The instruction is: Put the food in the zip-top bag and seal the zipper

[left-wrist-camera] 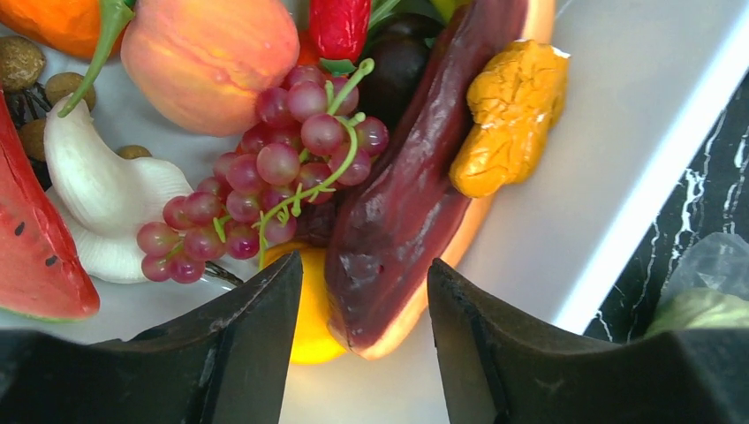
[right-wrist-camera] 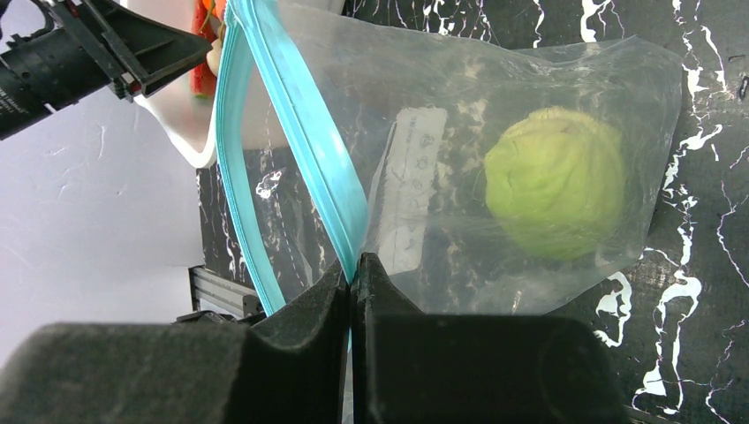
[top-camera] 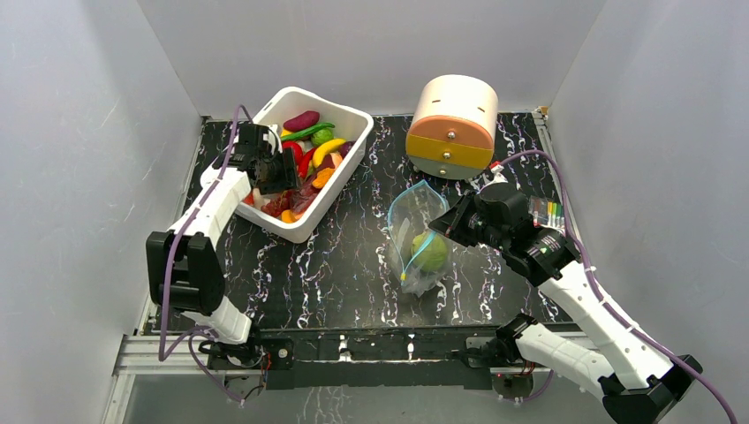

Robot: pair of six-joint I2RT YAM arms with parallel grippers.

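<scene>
A clear zip top bag [top-camera: 408, 231] with a blue zipper [right-wrist-camera: 311, 132] lies on the dark table, its mouth parted. Inside it rests a round green food item [right-wrist-camera: 555, 183], like a cabbage. My right gripper is shut on the zipper edge of the bag. Over the white bin my left gripper stands open, nothing between its fingers. Below it, in the left wrist view, are a long dark-red meat piece [left-wrist-camera: 389, 230], grapes [left-wrist-camera: 278, 163], a peach [left-wrist-camera: 209, 62], a watermelon slice [left-wrist-camera: 35, 230] and an orange lump [left-wrist-camera: 512, 115].
The white bin [top-camera: 360, 119] holds several play foods, its tall walls close around my left gripper. A cream, orange and yellow drawer box [top-camera: 452, 119] stands at the back. Free table lies between bin and bag.
</scene>
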